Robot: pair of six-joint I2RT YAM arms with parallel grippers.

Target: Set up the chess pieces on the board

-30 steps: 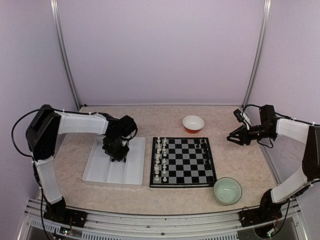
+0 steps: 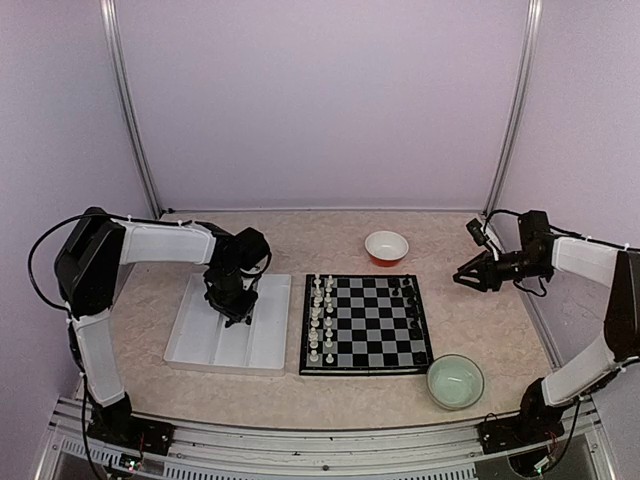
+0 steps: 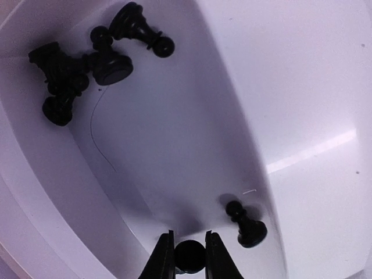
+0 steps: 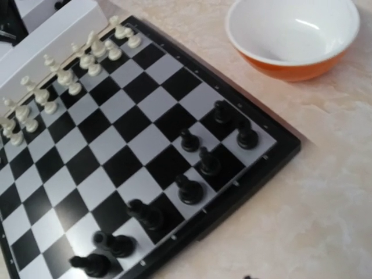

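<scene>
My left gripper points down into the middle compartment of the white tray [image 2: 185,335]. A round black chess piece [image 3: 190,257] sits between its fingers, close to both; whether they grip it is unclear. In the left wrist view, one black pawn [image 3: 247,225] lies tipped by the compartment wall, and several black pieces [image 3: 133,26] are heaped at the far end. Two rows of white pieces [image 4: 67,78] stand along the left side of the chessboard [image 2: 365,325]. Several black pieces [image 4: 190,189] stand along its right side. Right of the board hovers my right gripper [image 2: 477,280], apparently empty.
An orange bowl [image 2: 386,247], white inside, stands behind the board. The pale green bowl [image 2: 455,382] is close to the board's front right corner. Tray walls and a divider [image 3: 232,87] flank the left gripper. Bare table lies right of the board.
The left arm has shifted only slightly over the tray. The right arm, the board pieces and the bowls look the same.
</scene>
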